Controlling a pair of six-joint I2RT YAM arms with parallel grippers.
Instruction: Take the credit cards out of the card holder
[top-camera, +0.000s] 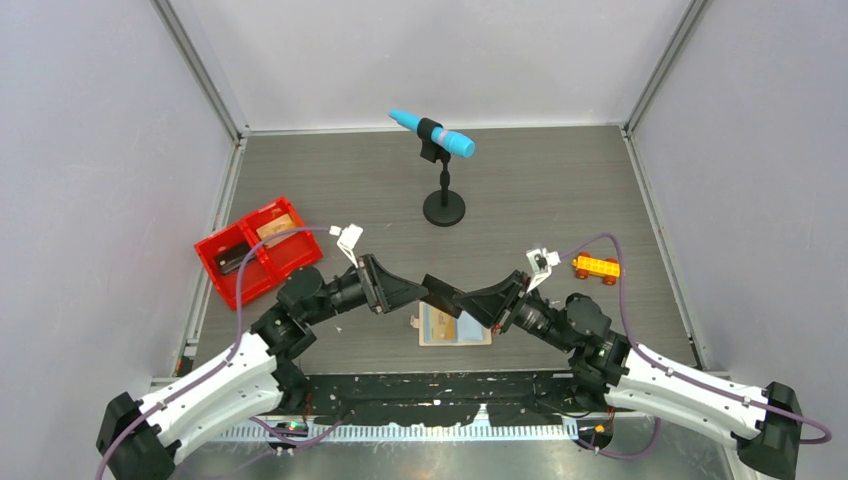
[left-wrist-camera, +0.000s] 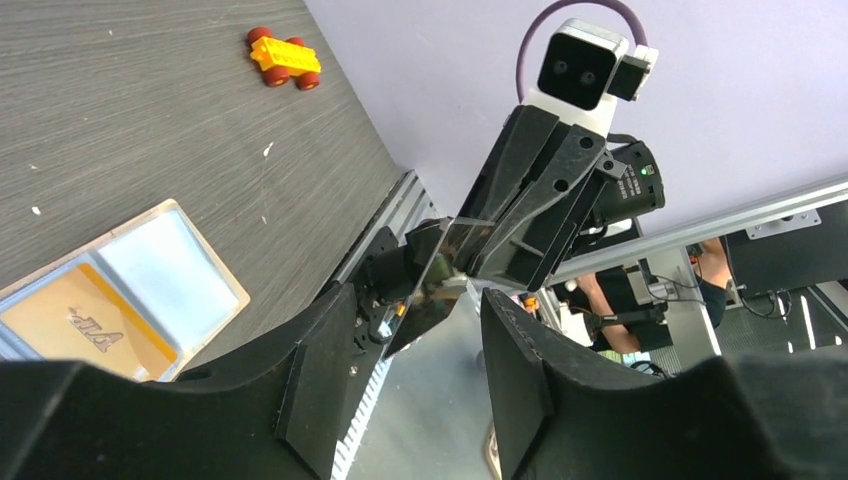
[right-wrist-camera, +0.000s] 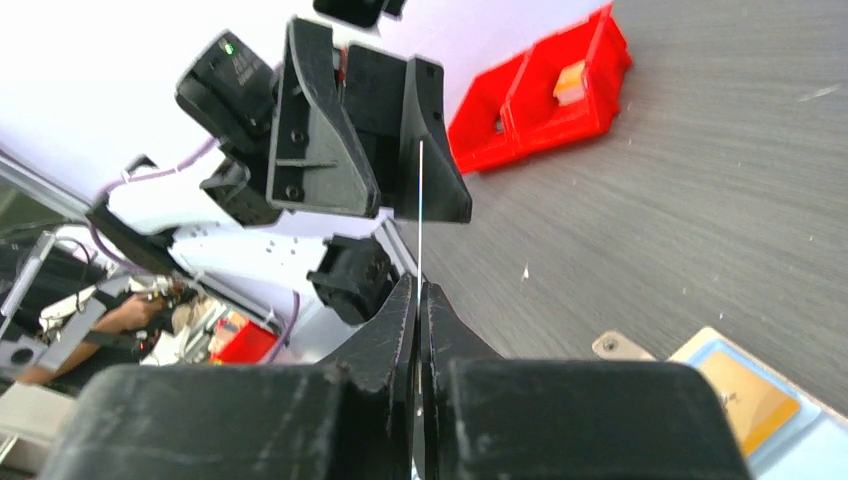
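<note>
In the top view my right gripper (top-camera: 466, 298) is shut on a thin dark card (top-camera: 441, 291), held upright above the open card holder (top-camera: 455, 328). The card shows as a glossy dark sheet (left-wrist-camera: 432, 295) in the left wrist view and edge-on as a thin line (right-wrist-camera: 420, 235) in the right wrist view. My left gripper (top-camera: 416, 293) reaches the card's left end, its fingers open around or just short of it. The holder (left-wrist-camera: 125, 290) lies on the table with a tan card and pale sleeves.
A red divided tray (top-camera: 258, 254) stands at the left, a yellow toy car (top-camera: 596, 266) at the right, and a microphone on a stand (top-camera: 444, 208) at the back. The table (top-camera: 350, 180) is otherwise clear.
</note>
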